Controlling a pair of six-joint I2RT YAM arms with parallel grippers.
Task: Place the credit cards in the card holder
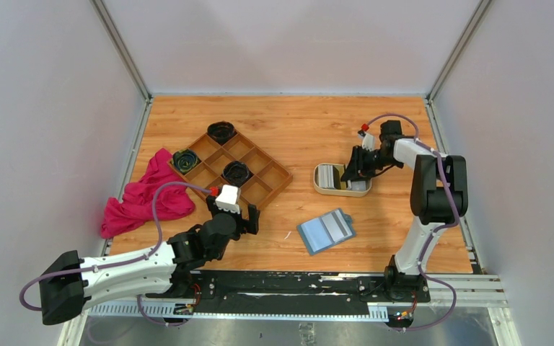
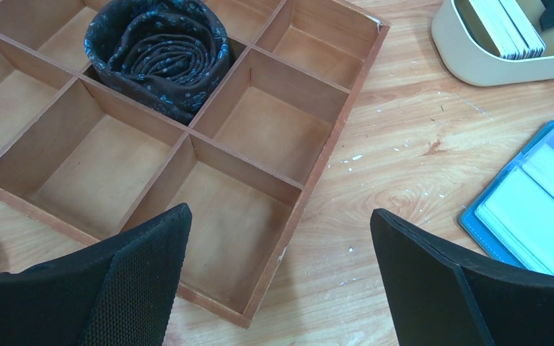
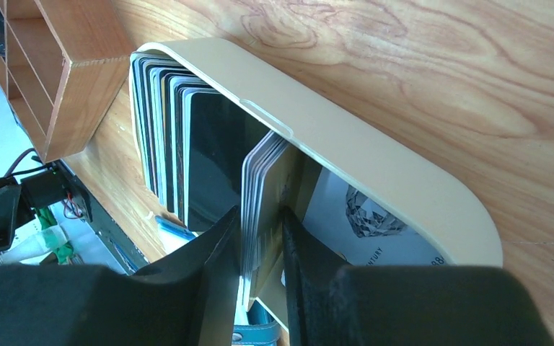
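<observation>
Several cards stand in a beige box right of centre. My right gripper reaches into that box. In the right wrist view its open fingers straddle a small upright stack of gold-faced cards; whether both touch it cannot be told. A thicker row of cards stands at the box's far end, while a white card with a crystal picture lies low on the near side. The blue card holder lies spread flat with clear pockets. My left gripper is open and empty, above the tray's corner.
The wooden compartment tray holds several dark rolled cloths. A pink cloth lies heaped to its left. Bare table lies between the tray and the card holder, and behind the box.
</observation>
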